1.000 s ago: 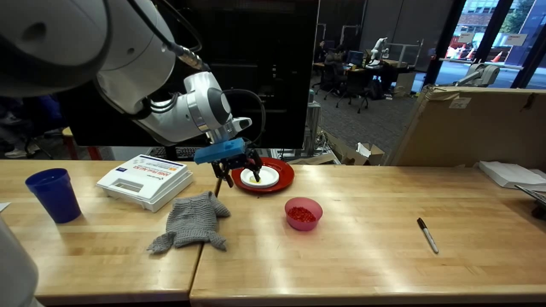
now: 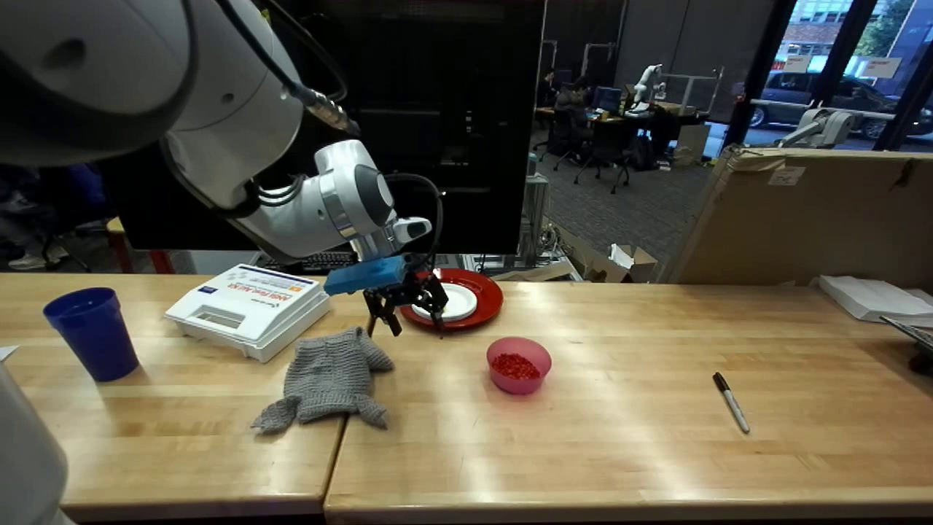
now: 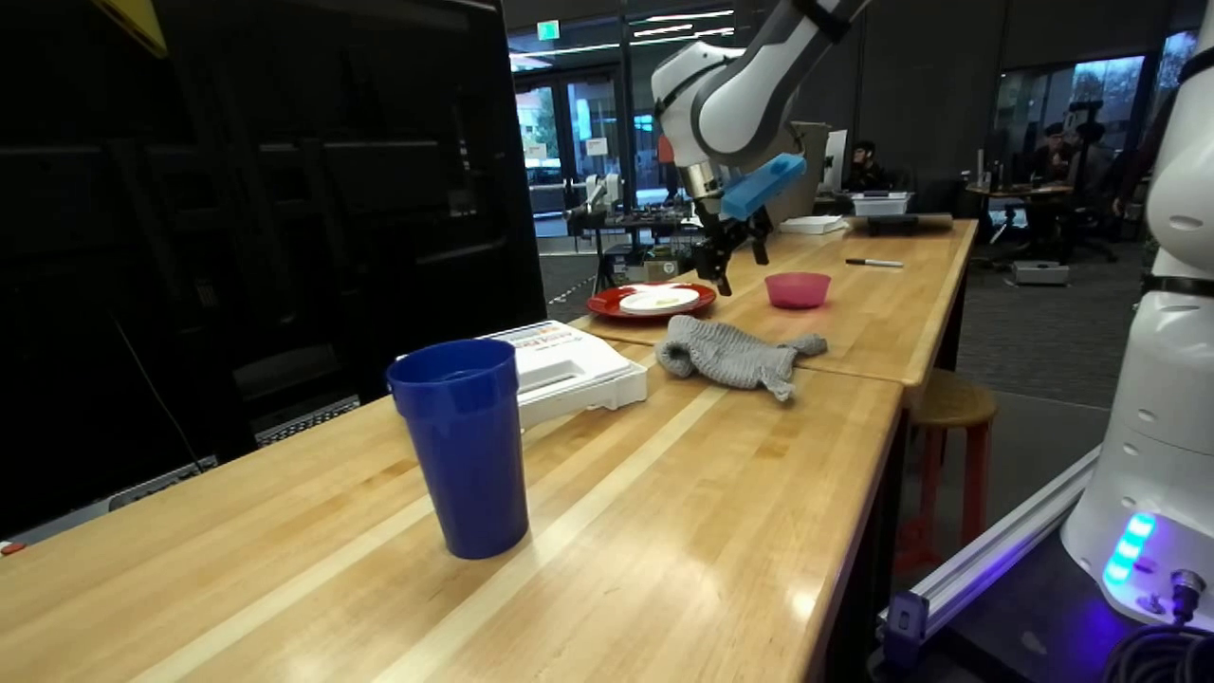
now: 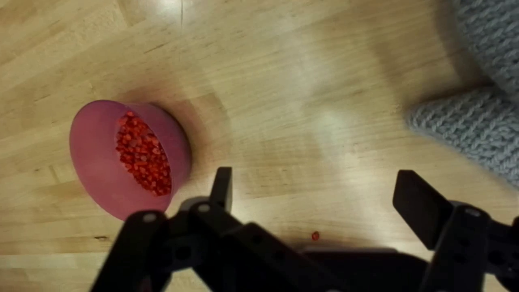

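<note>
My gripper (image 2: 415, 332) hangs above the table between the grey knitted cloth and the plates, its fingers wide apart. In the wrist view the gap between the fingers is empty, with bare wood below. A pink bowl (image 4: 92, 151) of small red pieces (image 4: 143, 158) lies to the left in that view. One loose red piece (image 4: 315, 236) rests on the wood low in the same view. The grey knitted cloth (image 2: 328, 380) lies crumpled across the table seam. A white plate (image 2: 461, 302) sits on a red plate (image 2: 491, 302), partly behind the gripper.
A white case (image 2: 249, 306) and a blue cup (image 2: 92, 337) stand on the left part of the table. Far to the right lies a black-capped marker (image 2: 732, 404). Clear wood stretches between the pink bowl and the marker.
Over the last second the gripper has come slightly lower and a little left in exterior view 1. The bowl, cloth and plates have stayed put.
</note>
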